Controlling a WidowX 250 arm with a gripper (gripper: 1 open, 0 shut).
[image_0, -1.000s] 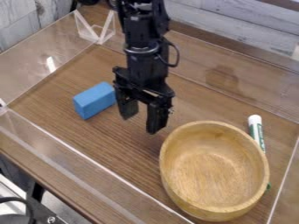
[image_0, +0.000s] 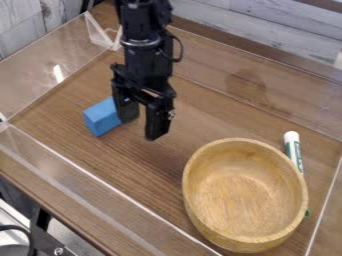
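The black robot arm hangs from the top centre of the camera view, its gripper (image_0: 142, 105) low over the wooden surface. The gripper's left part is beside a blue block (image_0: 102, 120), partly covering its upper right end. The gripper looks open, with dark fingers spread; I see nothing clearly held between them.
A large tan oval bowl (image_0: 245, 195) fills the lower right. A white-and-green marker (image_0: 293, 150) lies at the right edge beside it. The middle of the wooden surface (image_0: 214, 110) is clear. White rails and cables edge the left side.
The arm and gripper have shifted left toward the blue block, now covering part of its upper end. The bowl and marker look unmoved.
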